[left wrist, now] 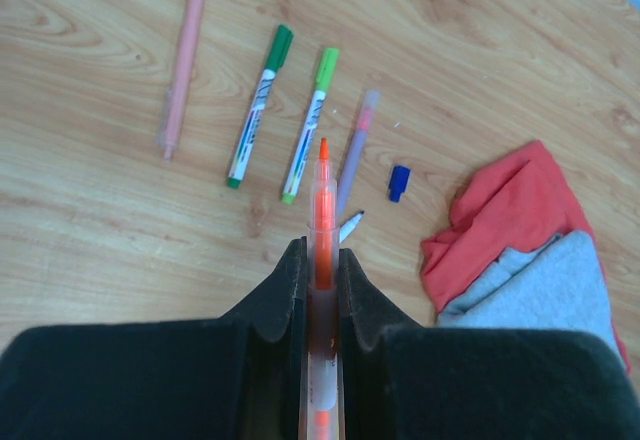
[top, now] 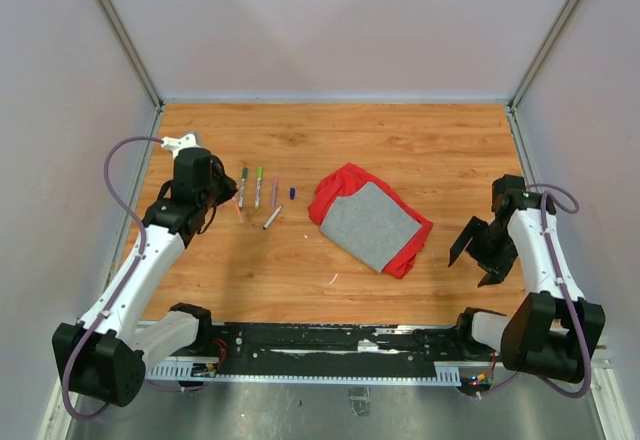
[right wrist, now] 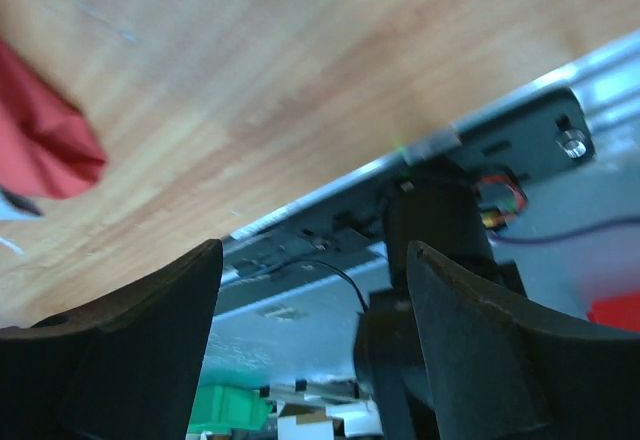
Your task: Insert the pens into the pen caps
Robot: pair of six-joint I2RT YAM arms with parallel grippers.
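Observation:
My left gripper is shut on an orange pen (left wrist: pixel 324 200) with a translucent body, its pointed orange tip facing forward. On the table ahead lie a dark green marker (left wrist: pixel 254 118), a light green marker (left wrist: pixel 309 125) and a purple pen (left wrist: pixel 355 150) with a pinkish end. A pink pen (left wrist: pixel 183 65) lies farther left. The small blue cap (left wrist: pixel 398 182) lies loose right of the purple pen. The white marker (top: pixel 272 217) shows in the top view; its tip (left wrist: pixel 351 225) peeks out beside the held pen. My right gripper is open and empty, at the table's right side.
A red cloth (top: pixel 407 260) with a grey patch (top: pixel 370 225) lies mid-table, right of the pens. Bare wood (top: pixel 250 280) surrounds it on all sides. The table's front edge (right wrist: pixel 330 192) and a dark base run under the right gripper's view.

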